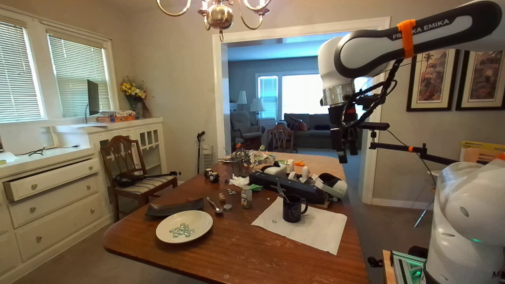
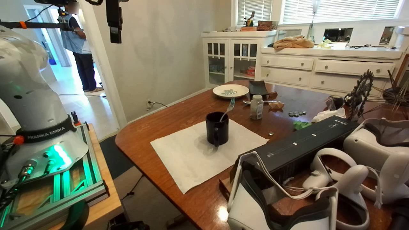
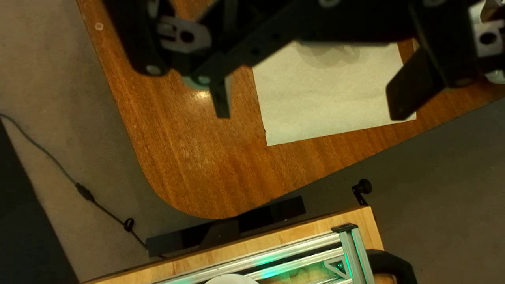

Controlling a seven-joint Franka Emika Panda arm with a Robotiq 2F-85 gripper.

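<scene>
High above the table's right side in the first exterior view is my gripper (image 1: 348,154), clear of everything below. Its two fingers stand wide apart in the wrist view, one fingertip (image 3: 222,101) on the left, with nothing between them. A dark mug (image 1: 292,210) stands upright on a white paper sheet (image 2: 178,163); a fork (image 2: 229,109) leans in it, tines up. On the same sheet lies a small clear glass bead (image 1: 274,221). A white plate (image 1: 163,230) carries several glass beads (image 1: 182,230).
A long black box (image 2: 306,140) and white VR headsets (image 2: 283,203) crowd the table beside the sheet. A small jar (image 2: 256,107), a spoon (image 1: 214,205) and a dark tray (image 1: 175,207) sit further off. Bare wood lies between plate and sheet.
</scene>
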